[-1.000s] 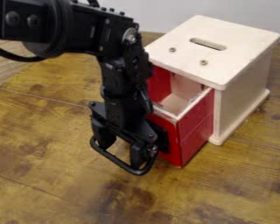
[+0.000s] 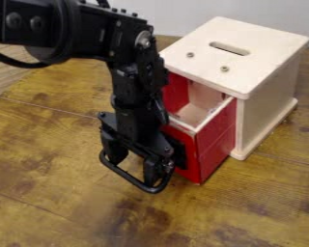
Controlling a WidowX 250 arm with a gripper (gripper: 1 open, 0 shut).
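Observation:
My black gripper (image 2: 138, 159) hangs low in the centre of the view, against the red front of a drawer (image 2: 209, 147) that is pulled out from a cream wooden cabinet (image 2: 242, 53). The drawer's pale interior shows behind the arm, and what I can see of it looks empty. The arm hides part of the drawer's front and left side. Whether the fingers are open or shut, or touch the drawer, I cannot tell.
The wooden table (image 2: 47, 183) is bare to the left and in front. The cabinet fills the back right, with a slot and two screws on its top.

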